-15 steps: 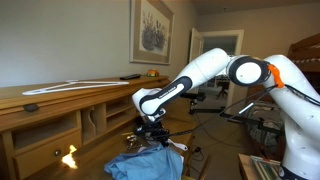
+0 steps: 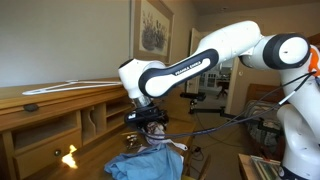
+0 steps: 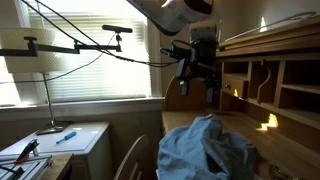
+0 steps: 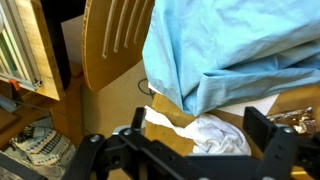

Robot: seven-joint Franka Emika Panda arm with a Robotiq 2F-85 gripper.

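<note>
My gripper (image 2: 146, 116) hangs above the desk with its fingers apart and nothing held. Below it a crumpled light-blue cloth (image 2: 150, 163) lies over the desk's front part; in exterior view 2 the cloth (image 3: 205, 150) drapes down at the near edge. From the wrist view, the gripper has its fingers spread wide over a white cloth (image 4: 215, 134), with the blue cloth (image 4: 235, 50) just beyond. The white cloth is partly covered by the gripper's body.
A wooden desk hutch (image 2: 40, 145) with cubbies stands along the wall. A slatted chair back (image 4: 110, 40) is close beside the blue cloth. Shiny clear items (image 4: 293, 120) lie at the wrist view's right. A lamp (image 3: 50, 60) stands on a white cabinet by the window.
In exterior view 1 the arm has risen and come left, nearer the camera. The blue cloth stays on the desk, with no clear change.
</note>
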